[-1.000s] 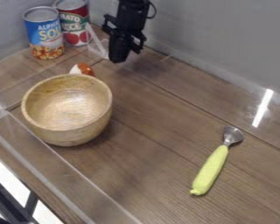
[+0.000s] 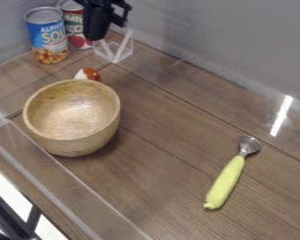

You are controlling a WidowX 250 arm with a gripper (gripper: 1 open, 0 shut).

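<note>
My gripper [image 2: 97,28] is high at the top centre-left, in front of the cans, its dark fingers appearing shut with nothing clear between them. Below it stand a blue-labelled can [image 2: 49,37] and, partly hidden, a red can [image 2: 75,26]. A small red-brown object [image 2: 87,75] lies behind a wooden bowl [image 2: 71,117]. A scoop-like utensil with a pale yellow handle [image 2: 225,182] lies at the right.
The wooden countertop [image 2: 165,141] is clear in the middle and toward the back right. A pale wall [image 2: 228,47] runs behind it, and the counter's edge is at the lower left.
My gripper has risen and moved slightly left, away from the counter surface near the back. The bowl, cans and utensil look unmoved.
</note>
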